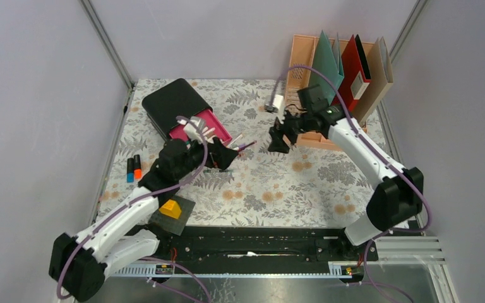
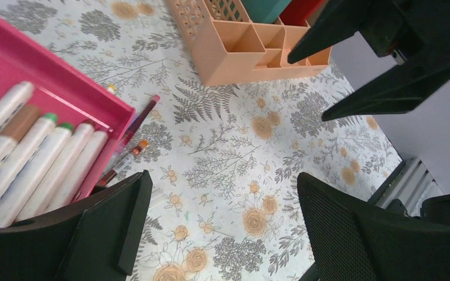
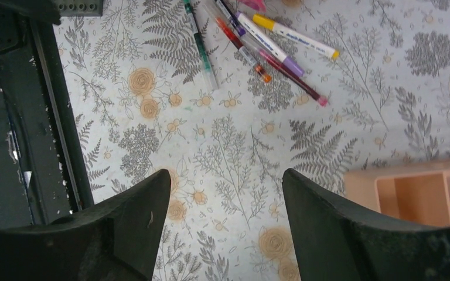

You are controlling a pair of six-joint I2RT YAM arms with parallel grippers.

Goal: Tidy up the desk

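Observation:
A pink tray (image 2: 117, 109) holds several white markers (image 2: 41, 153); in the top view it pokes out of a black case (image 1: 173, 104). Several loose pens lie beside the tray, among them a yellow-capped marker (image 3: 297, 37), a dark red pen (image 3: 293, 75) and a green-topped pen (image 3: 200, 42). Over the tray's near right corner hovers my left gripper, open, with bare table between its fingers. My right gripper is above the table just left of the peach organizer (image 2: 228, 65), its fingers apart and nothing between them.
Upright teal (image 1: 328, 66), red (image 1: 355, 72) and tan folders (image 1: 380, 72) stand in the organizer. Blue (image 1: 130, 170) and orange highlighters (image 1: 137, 166) lie at the left. A yellow block (image 1: 170, 209) rests on a grey pad (image 1: 185, 218). The front middle is clear.

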